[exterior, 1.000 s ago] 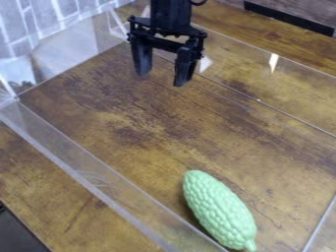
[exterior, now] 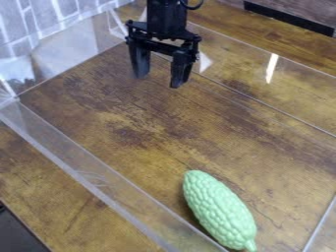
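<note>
My black gripper [exterior: 160, 65] hangs at the top centre of the camera view, open, its two fingers apart above the wooden surface. A pale green, bumpy gourd-like vegetable [exterior: 218, 209] lies at the bottom right, well apart from the gripper and near the front clear wall.
Clear plastic walls [exterior: 92, 182] border the wooden work area [exterior: 144, 128]. A grey-white tiled or quilted backdrop [exterior: 39, 30] is at the back left, and a darker wooden strip [exterior: 289, 20] at the back right. The middle of the surface is clear.
</note>
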